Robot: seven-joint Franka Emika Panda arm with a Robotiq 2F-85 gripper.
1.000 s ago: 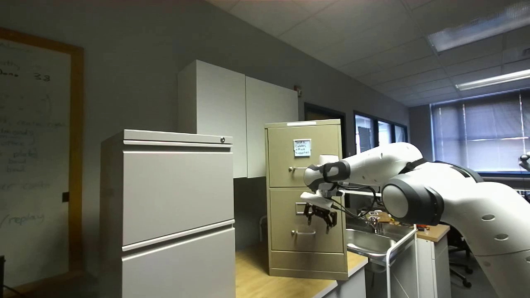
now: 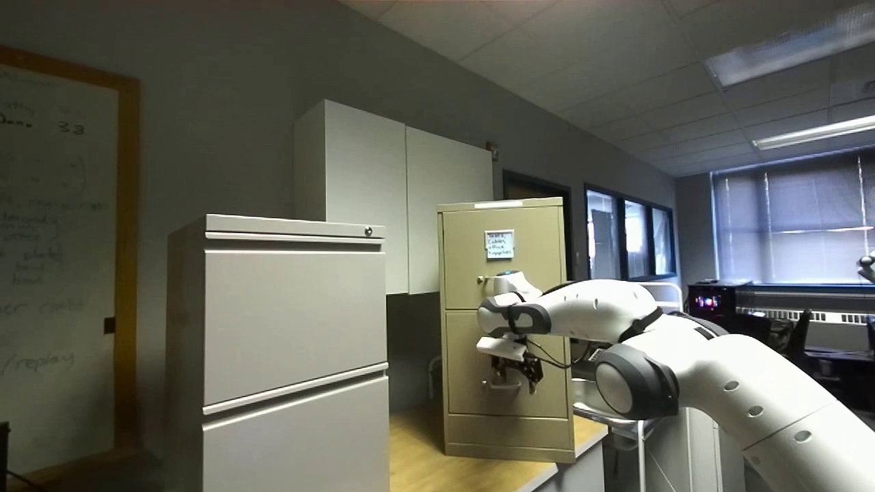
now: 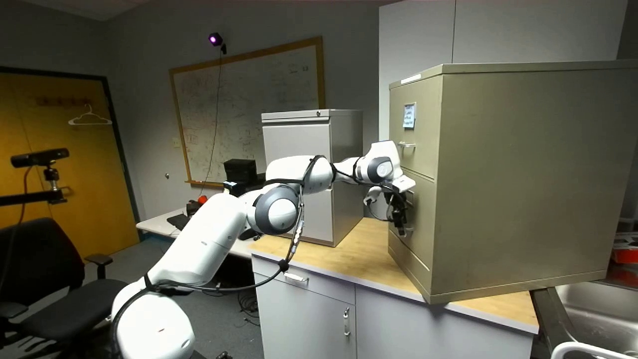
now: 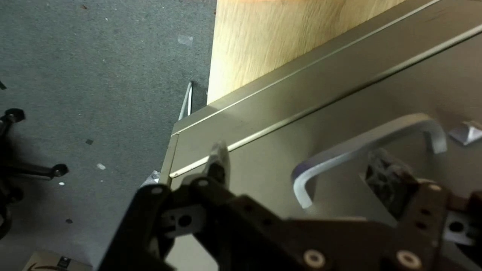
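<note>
A tan two-drawer filing cabinet (image 2: 506, 434) stands on the wooden counter, both its drawers closed. My gripper (image 2: 515, 377) is at the front of its lower drawer (image 2: 464, 361), fingers spread and pointing down. In the wrist view the silver drawer handle (image 4: 361, 145) lies between the two fingertips, one finger (image 4: 218, 162) off to its left and the other finger (image 4: 389, 178) close to the bar's right part. Nothing is clasped. Whether a finger touches the handle or the drawer face, I cannot tell. The upper drawer's handle (image 3: 406, 144) is above my wrist.
A grey filing cabinet (image 2: 295, 320) stands to the left on the same side. The wooden counter (image 3: 371, 251) is bare between the cabinets. A metal sink (image 3: 592, 314) lies at the right, and an office chair (image 3: 60, 269) stands on the floor at the left.
My arm has moved left and toward the tan cabinet, and the gripper has come down to the lower drawer's handle. Both drawers look the same as before.
</note>
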